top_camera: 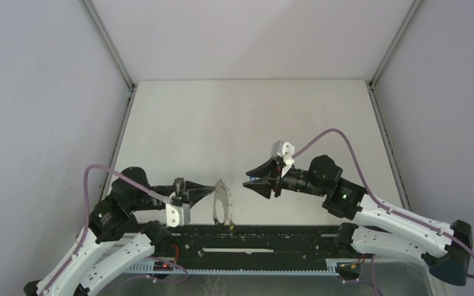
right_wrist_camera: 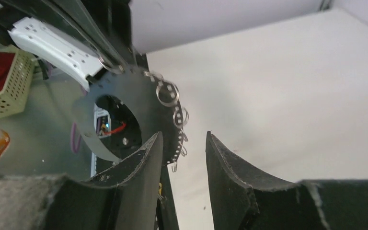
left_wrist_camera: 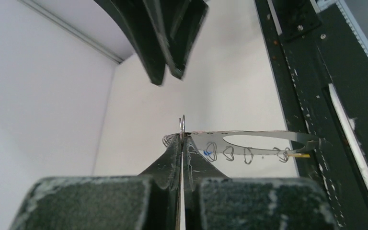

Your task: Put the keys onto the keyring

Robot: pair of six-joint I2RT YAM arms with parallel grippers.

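Note:
A flat metal plate with an oval opening [left_wrist_camera: 211, 139] hangs out from my left gripper, with several small wire rings [left_wrist_camera: 229, 153] along its edge. Shut together, the left fingertips pinch a thin wire ring [left_wrist_camera: 183, 122] at the plate's corner. A small yellow piece [left_wrist_camera: 299, 155] shows at the plate's far end; whether it is a key I cannot tell. To the right of the plate, my right gripper [top_camera: 245, 178] stands part open and apart from it, nothing between its fingers. In the right wrist view the plate [right_wrist_camera: 148, 93] lies beyond those fingers. No key shows clearly.
The white tabletop [top_camera: 253, 129] is bare but for a small blue thing, bounded by grey walls at the sides and back. Along its front runs a black rail [top_camera: 302, 240] with a white strip [top_camera: 237, 250]. A yellow basket [right_wrist_camera: 14, 88] shows beyond the front edge.

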